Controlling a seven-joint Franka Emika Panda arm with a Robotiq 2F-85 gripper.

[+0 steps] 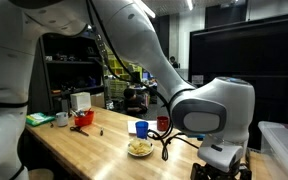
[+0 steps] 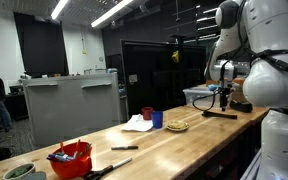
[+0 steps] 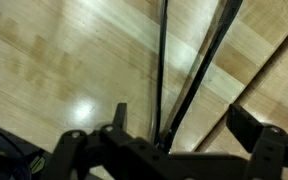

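Observation:
In the wrist view, two long black strips like the arms of tongs lie on the wooden table and come together near the bottom. My gripper is open, one finger to each side of the joined end; its height above the table is hard to judge. Exterior view 1 has the gripper low at the right, partly cut off by the frame's bottom. From the far side, in exterior view 2, the gripper is small, over a dark flat object on the table.
A yellow plate or bowl and a blue cup stand left of the arm, with a red cup behind. Farther off is a red container with utensils. A clear bin stands near the arm. The front middle of the table is bare.

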